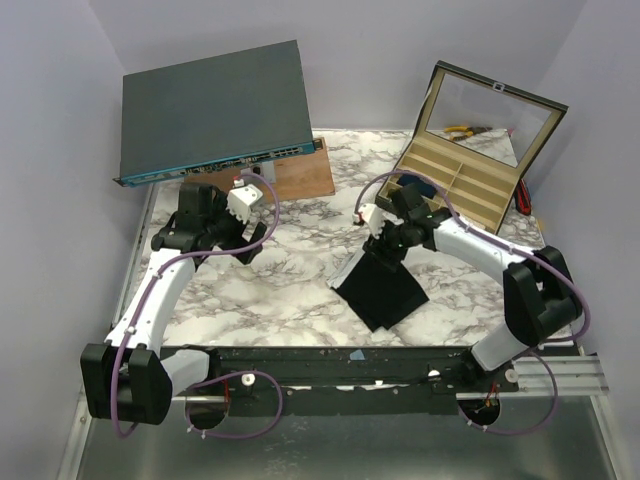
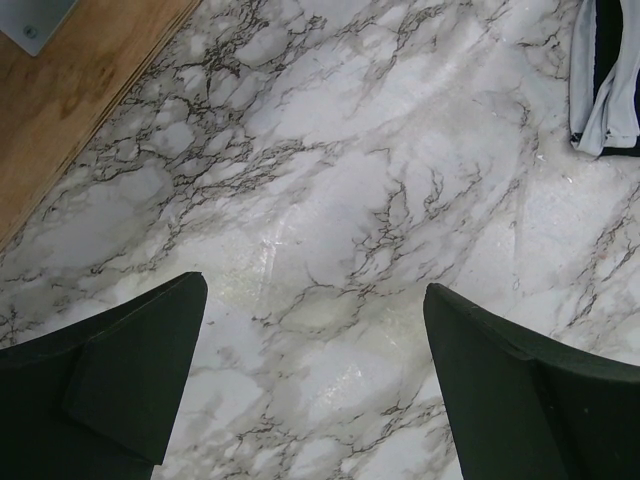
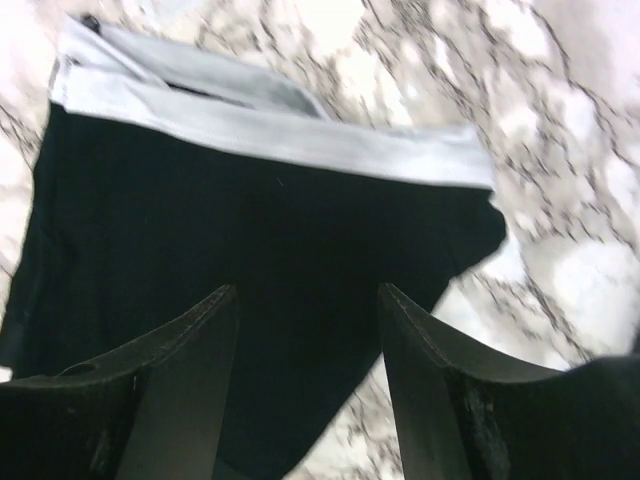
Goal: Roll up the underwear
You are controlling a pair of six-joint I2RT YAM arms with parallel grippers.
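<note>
The black underwear with a pale grey waistband lies spread and folded on the marble table, filling much of the right wrist view. My right gripper hangs over its upper part, fingers apart, partly open with nothing seen between them. My left gripper stands open above bare marble at the left of the table; a corner of the underwear shows at the top right of its view.
An organizer box with lid raised and some folded cloths stands back right. A wooden board and a large dark panel are at back left. The marble between the arms is partly covered by the underwear.
</note>
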